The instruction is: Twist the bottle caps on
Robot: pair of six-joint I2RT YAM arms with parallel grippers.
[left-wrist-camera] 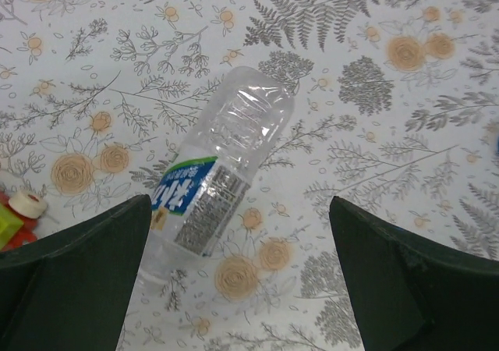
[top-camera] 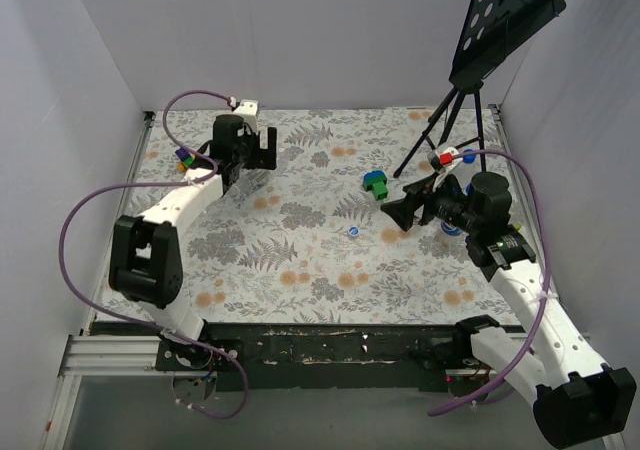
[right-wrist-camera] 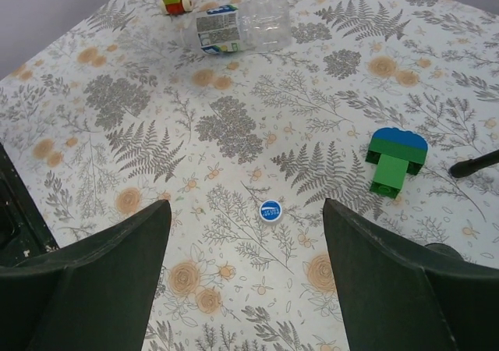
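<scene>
A clear plastic bottle with a blue-green label lies on its side on the flowered cloth. My left gripper is over it, open, with nothing between its fingers; in the top view the left arm hides most of the bottle. The small blue and white cap lies alone near the middle of the table. In the right wrist view this cap shows between and beyond the fingers of my right gripper. That gripper is open and empty, above the cloth to the cap's right in the top view.
Green and blue blocks sit right of centre. A black stand rises at the back right. A blue can is partly hidden by the right arm. Coloured blocks lie at the far left. The centre is mostly clear.
</scene>
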